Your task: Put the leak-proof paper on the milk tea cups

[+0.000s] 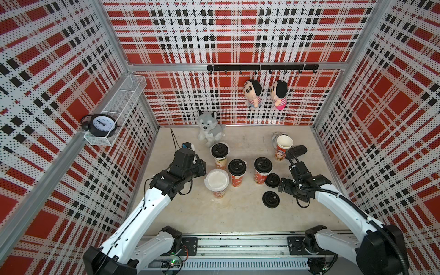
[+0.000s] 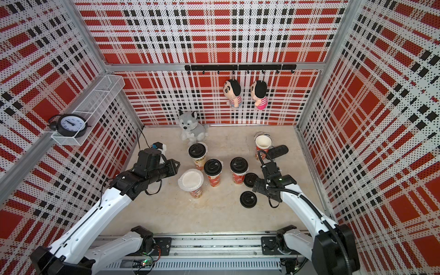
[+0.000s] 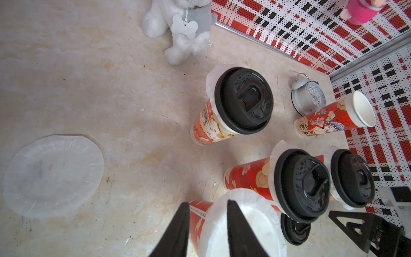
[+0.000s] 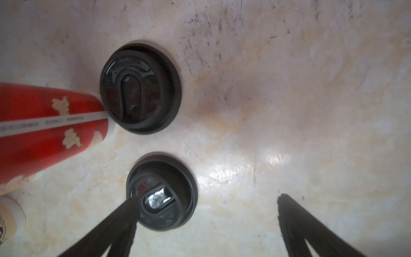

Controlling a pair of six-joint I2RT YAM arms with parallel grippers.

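Note:
A round white paper [image 3: 53, 173] lies on the table at the left in the left wrist view. A lidless cup [image 1: 219, 192] carries a white paper [image 3: 248, 227] on top. Three cups [image 1: 220, 151] [image 1: 237, 167] [image 1: 263, 165] wear black lids, with white paper showing beneath. My left gripper hangs over the near side of that lidless cup, fingers parted, nothing seen held. My right gripper is open over the table beside two loose black lids [image 1: 270, 199] [image 1: 272, 180].
An open red cup [image 1: 283, 146] stands at the back right near a silver clock [image 3: 310, 96] and a dark oblong object [image 1: 299, 149]. A plush husky [image 1: 208, 128] sits at the back. The front table is clear.

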